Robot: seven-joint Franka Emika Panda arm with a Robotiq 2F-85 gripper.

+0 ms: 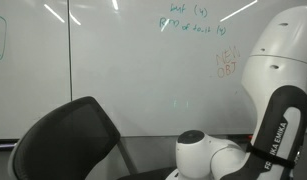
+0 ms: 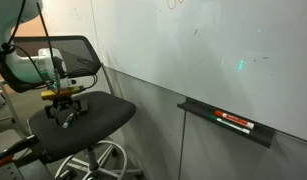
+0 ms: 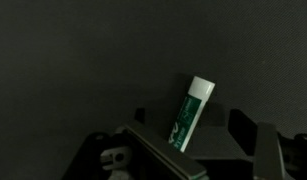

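Note:
A white marker with a green label lies on the black chair seat, slanting between the spread fingers of my gripper in the wrist view. A gap shows on both sides of the marker, so the fingers do not appear to grip it. The gripper's body hides the marker's lower end. In exterior view 2 the gripper is low over the seat, with the marker small beneath it. Exterior view 1 shows the white arm, but not the gripper.
The chair's mesh backrest rises beside the seat. A whiteboard covers the wall, with a dark ledge carrying two markers. The seat around the marker looks clear in the wrist view.

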